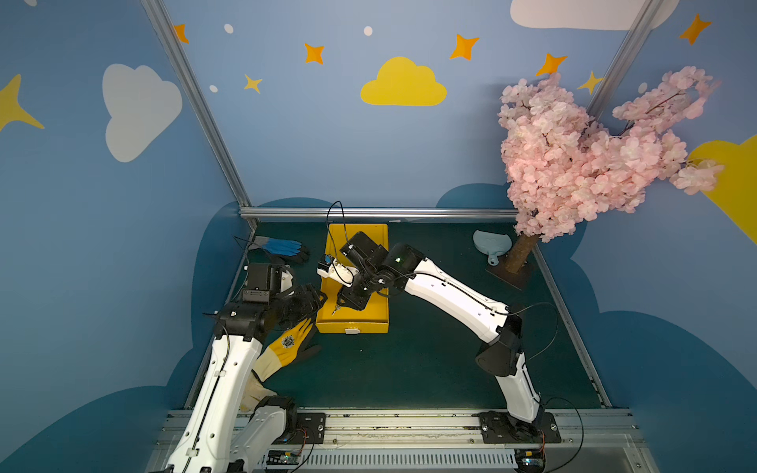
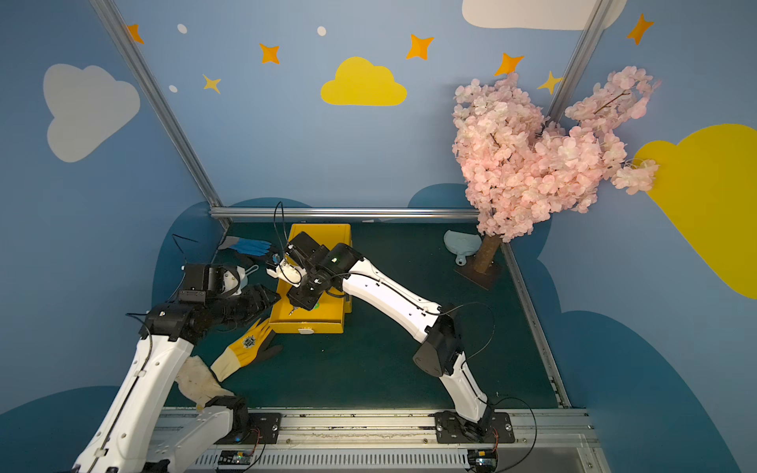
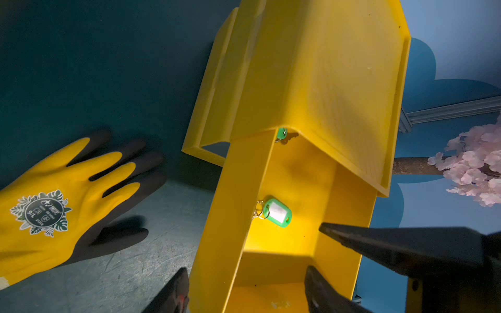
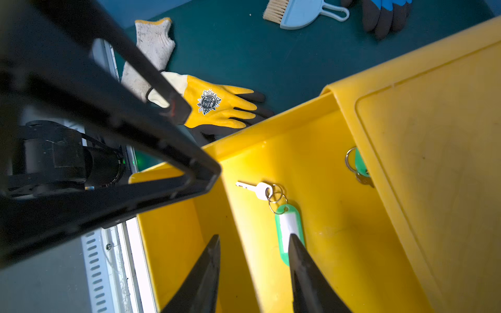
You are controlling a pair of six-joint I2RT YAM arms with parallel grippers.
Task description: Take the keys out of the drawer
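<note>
The yellow drawer (image 3: 229,234) stands pulled out of its yellow box (image 3: 344,94). Inside lies a key (image 4: 255,189) on rings with a green tag (image 4: 289,229). Farther back, a second green tag (image 4: 359,161) with a ring is partly hidden beneath the box's top. My right gripper is part open above the drawer, its fingers apart and the first tag between them in its wrist view, nothing gripped. At the drawer's left side, my left gripper is also part open and empty; its fingertips appear either side of the left wall.
A yellow glove (image 3: 57,208) lies left of the drawer. Beyond it are a blue glove (image 1: 277,246) and a dustpan with brush (image 4: 302,11). The two grippers are close together over the drawer. Table space to the right is free except for a blue scoop and a blossom tree at the back.
</note>
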